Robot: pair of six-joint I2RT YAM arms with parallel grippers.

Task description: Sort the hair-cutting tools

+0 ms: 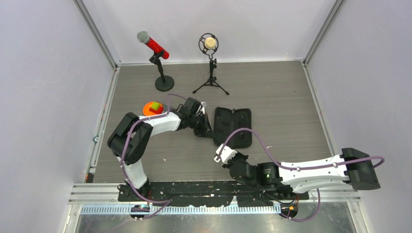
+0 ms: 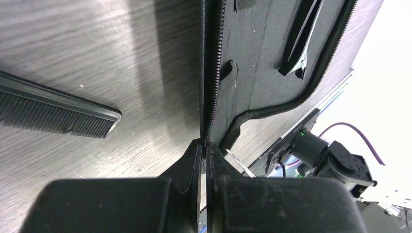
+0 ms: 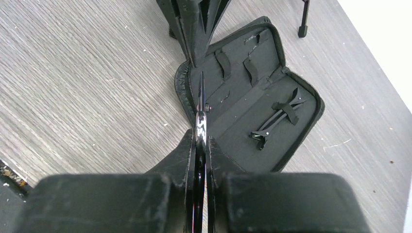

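An open black zip case (image 1: pixel 224 116) lies in the middle of the table. The left gripper is shut on the zipped edge of that case, at its left side. Between the fingers of my right gripper is a slim shiny metal tool (image 3: pixel 201 116), seen edge-on, its point directed at the case; its full shape is hidden. Under a strap in the case's right half rests a black-and-silver tool (image 3: pixel 274 124). The left half has empty loops. On the table beside the case, a black comb (image 2: pixel 53 107) shows in the left wrist view.
A red microphone on a stand (image 1: pixel 163 82) and a tripod microphone (image 1: pixel 211 77) stand at the back. An orange ring with coloured blocks (image 1: pixel 151 108) sits left, near the left arm. The table's right side is free.
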